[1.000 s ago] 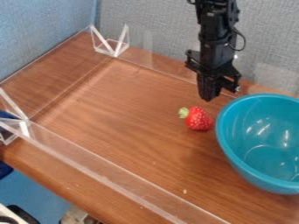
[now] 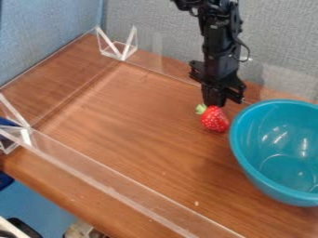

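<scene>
A red strawberry (image 2: 214,119) with a green top lies on the wooden table (image 2: 125,130), just left of a turquoise bowl (image 2: 276,153). My black gripper (image 2: 214,99) hangs from above, its tip just over the strawberry's upper part and close to it; whether they touch I cannot tell. Nothing shows held in it, and it looks shut.
Clear acrylic walls with white corner brackets (image 2: 118,48) edge the table along the back and front left. The table's middle and left are bare. A grey textured panel stands behind.
My gripper has moved a little left and down toward the strawberry. The strawberry has shifted and tilted slightly, moving a little toward the back; the bowl looks unmoved.
</scene>
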